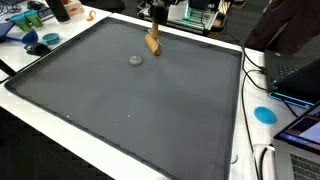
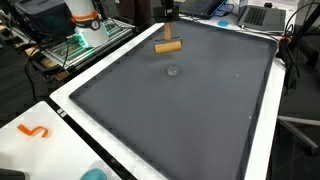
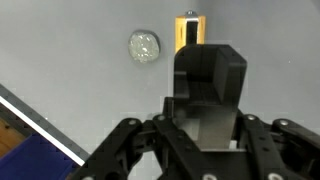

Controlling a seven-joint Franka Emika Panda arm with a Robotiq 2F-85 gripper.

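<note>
A tan wooden mallet-like tool is at the far side of the grey board, its thick head sideways and its handle upright. My gripper is shut on the upper part of that handle; the fingers are small and dark in both exterior views. In the wrist view, part of the tool shows yellow-tan beyond the black fingers, which hide the rest. Whether its head touches the board, I cannot tell. A small round silvery disc lies on the board a little way from the head.
The grey board is otherwise bare, with a pale table edge around it. Tools and bowls crowd the far left. At the right are a blue round lid and laptops.
</note>
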